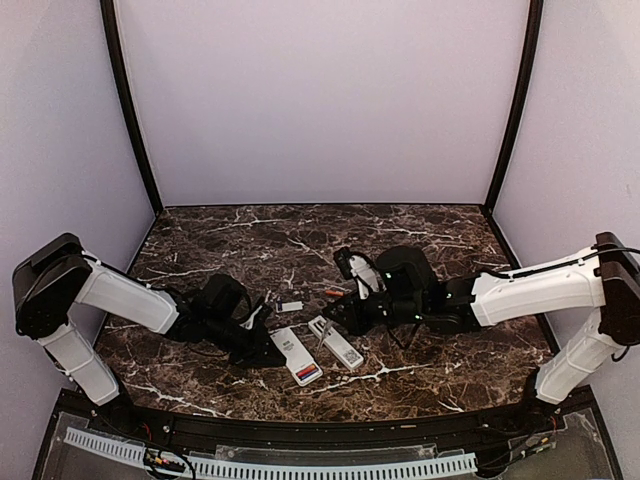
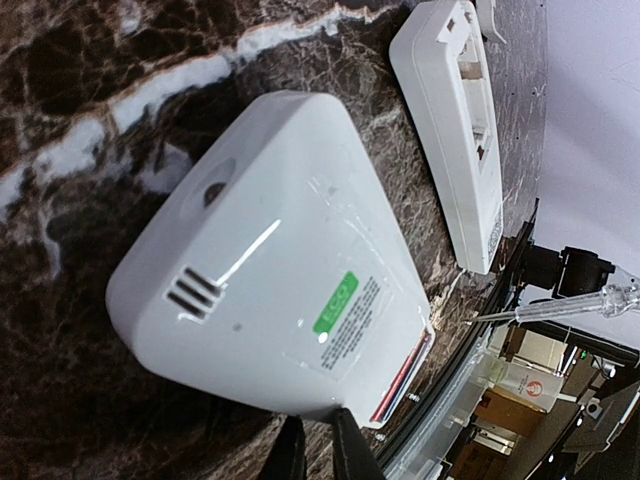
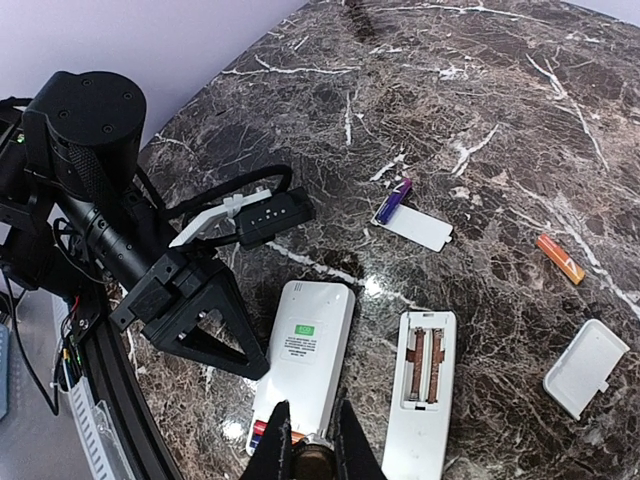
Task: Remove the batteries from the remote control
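Observation:
A white remote control (image 2: pixel 280 240) with a green label lies face down on the table, its open end holding a blue and a red battery side by side (image 1: pixel 305 372). At its left edge my left gripper is shut on it; the contact itself is barely visible. My right gripper is shut on a screwdriver with a clear handle (image 2: pixel 608 300). Its thin shaft (image 2: pixel 510 317) points down, the tip apart from the battery end in the left wrist view. How high it hangs is hard to tell.
A second white remote (image 3: pixel 418 400) with an empty battery slot lies to the right. Two battery covers (image 3: pixel 418 228) (image 3: pixel 587 366), a purple battery (image 3: pixel 394 202) and an orange battery (image 3: pixel 560 258) lie behind and to the right. The back of the table is clear.

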